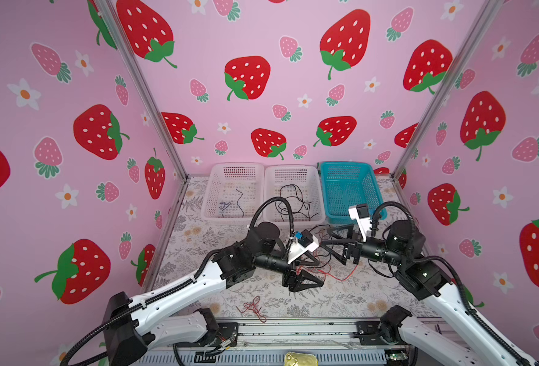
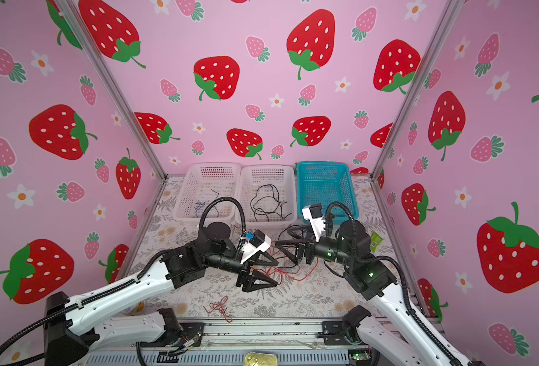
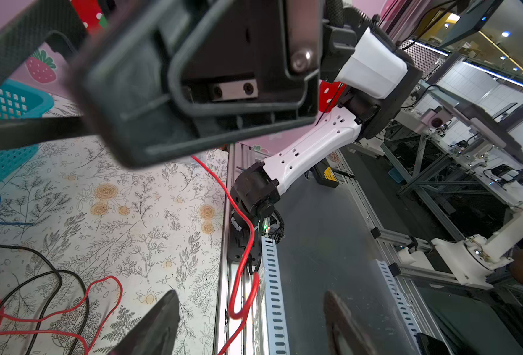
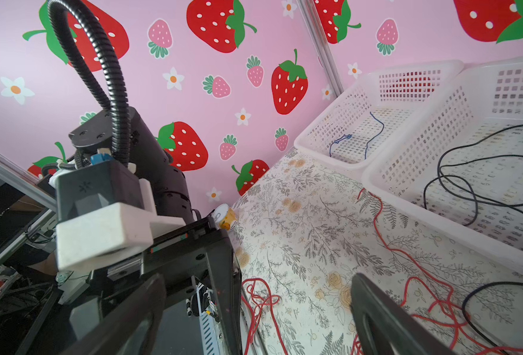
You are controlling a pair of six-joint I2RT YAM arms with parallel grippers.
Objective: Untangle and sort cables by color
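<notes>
My left gripper point(image 1: 305, 272) hangs over the middle of the table, its fingers apart. In the left wrist view a red cable point(image 3: 246, 227) runs down beyond those fingers; I cannot tell whether it touches them. My right gripper point(image 1: 336, 245), just to its right and higher, is open and empty. Tangled red, black and blue cables point(image 3: 60, 284) lie beneath both, partly hidden by the arms. A separate red bundle point(image 1: 252, 308) lies near the front edge. Black cables point(image 1: 297, 201) lie in the middle white basket, blue cables point(image 1: 239, 198) in the left one.
The turquoise basket point(image 1: 348, 183) at the back right shows no cables. The left white basket point(image 1: 211, 177) and middle white basket point(image 1: 294, 172) stand along the back. The front left of the table is mostly clear.
</notes>
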